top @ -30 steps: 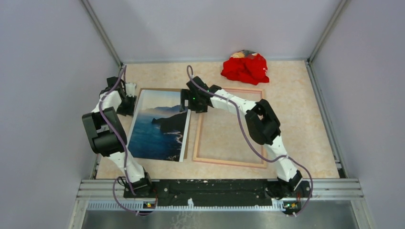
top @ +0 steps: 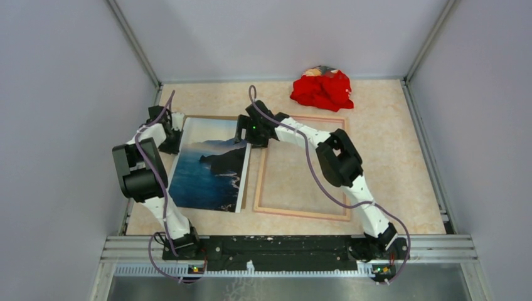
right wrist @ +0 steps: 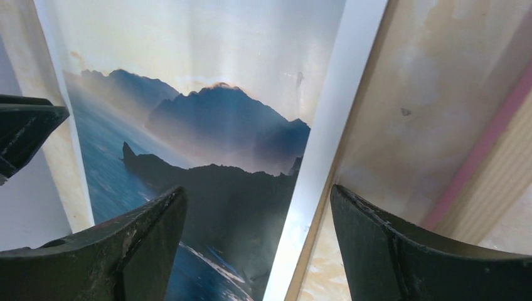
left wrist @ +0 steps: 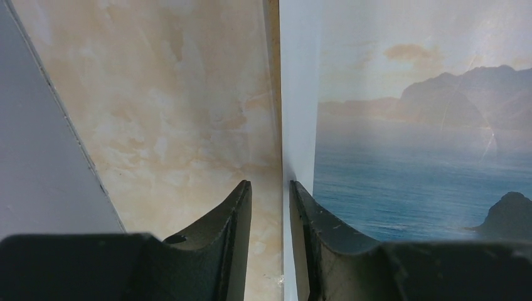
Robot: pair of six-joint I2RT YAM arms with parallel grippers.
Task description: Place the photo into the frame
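Observation:
The photo (top: 208, 169), a seascape with white borders, lies flat on a thin brown backing board (top: 213, 116) at the left of the table. The empty wooden frame (top: 301, 214) lies to its right. At the photo's left border, my left gripper is partly open; one fingertip appears over the white border, the other over the table outside it. My right gripper stands open more widely across the right border, one finger over the picture and one beyond its edge. Neither gripper visibly holds anything. Whether the fingertips touch the photo I cannot tell.
A crumpled red cloth (top: 323, 89) lies at the back edge. The right arm (top: 339, 157) reaches across the wooden frame. Bare table (top: 392, 163) stretches along the right side. Grey side walls bound the work area, the left one close to my left arm.
My left gripper has moved right, onto the photo's left edge. The right gripper has shifted only slightly, and its arm has swung a little left. Photo and frame have stayed put.

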